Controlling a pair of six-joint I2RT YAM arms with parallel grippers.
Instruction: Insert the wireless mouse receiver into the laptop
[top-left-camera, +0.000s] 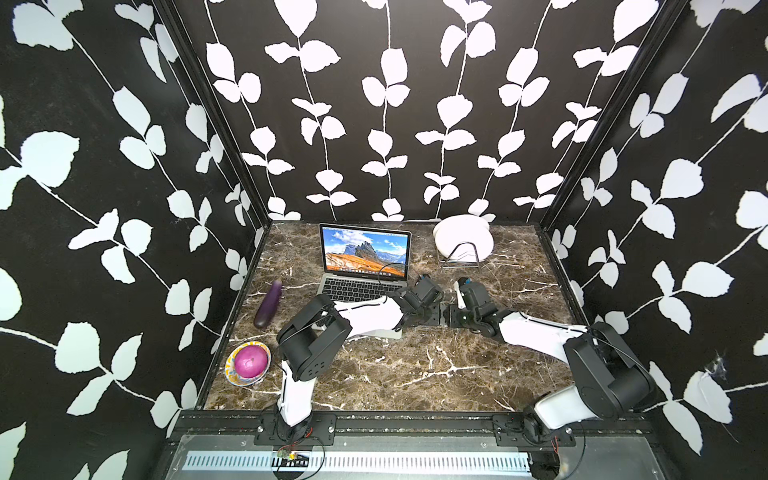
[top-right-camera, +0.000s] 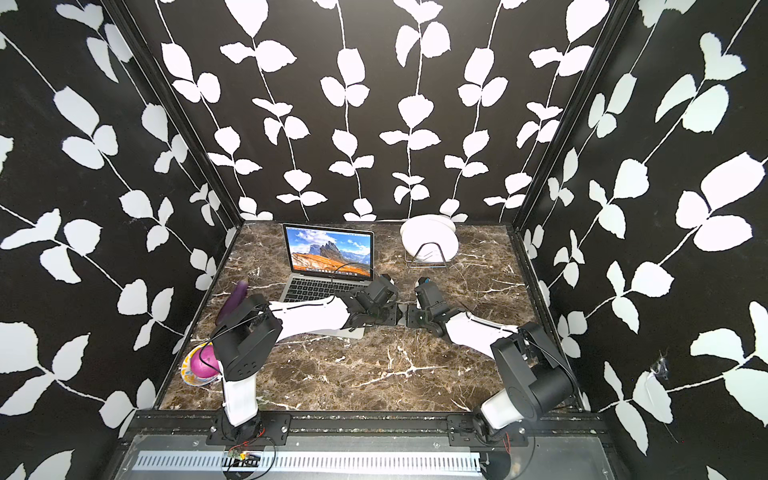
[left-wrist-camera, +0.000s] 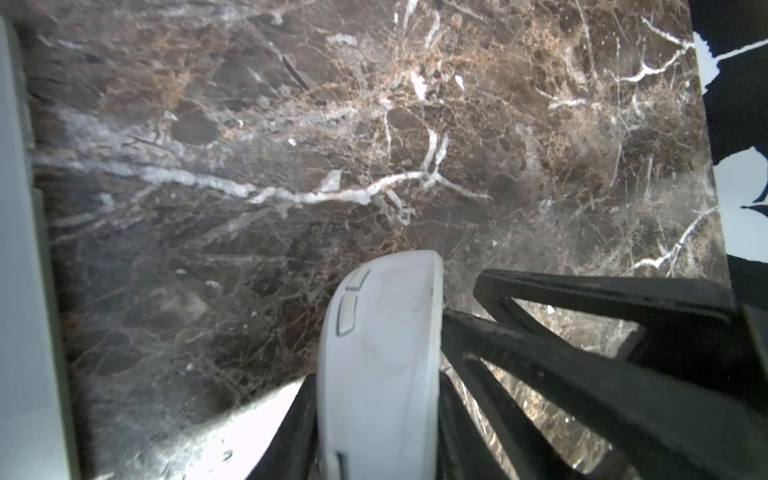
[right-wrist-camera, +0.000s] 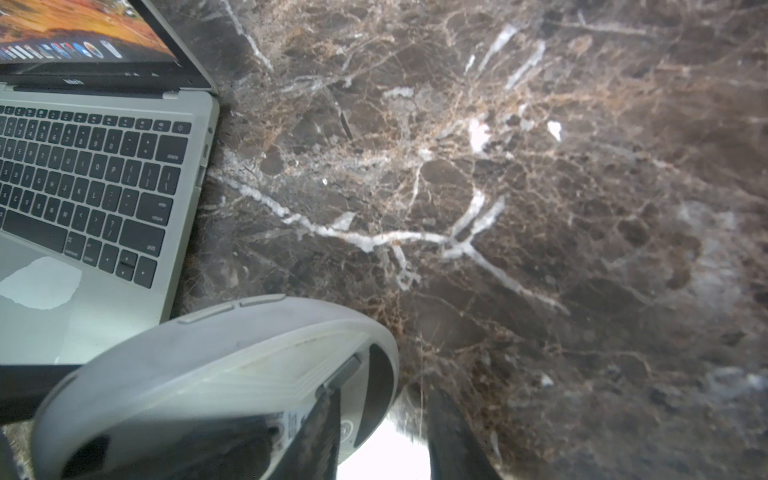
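A laptop (top-left-camera: 364, 248) stands open with a mountain picture on screen; its side ports show in the right wrist view, at the edge of its body (right-wrist-camera: 184, 208). A white wireless mouse (left-wrist-camera: 380, 352) is held on its side between the two grippers, just right of the laptop. My left gripper (top-left-camera: 442, 312) and right gripper (top-left-camera: 454, 314) face each other closely. In the right wrist view the mouse's hollow underside shows, with a small dark slot. The receiver cannot be told clearly. Which fingers grip the mouse, and how far they are closed, is unclear.
A rack of white plates (top-left-camera: 464, 236) stands at the back right. An eggplant (top-left-camera: 268, 304) and a bowl with a pink object (top-left-camera: 249, 360) lie on the left. The marble table (top-left-camera: 432, 376) is clear at the front middle.
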